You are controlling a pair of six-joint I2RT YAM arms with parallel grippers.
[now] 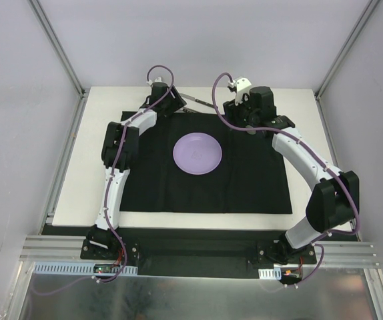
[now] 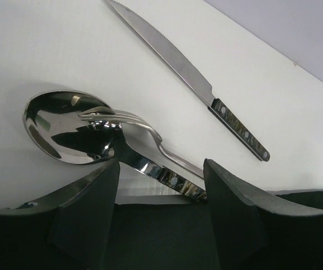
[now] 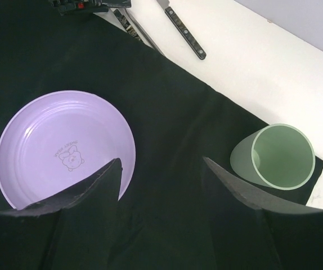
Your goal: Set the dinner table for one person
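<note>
A purple plate lies on the black mat, also in the right wrist view. At the back edge, a spoon and fork lie crossed under my open left gripper, which holds nothing. A knife lies apart behind them on the white surface. My right gripper is open above the mat, between the plate and a green cup, with nothing between its fingers.
The black mat covers most of the white table; its front part is clear. Walls border the back and sides of the table.
</note>
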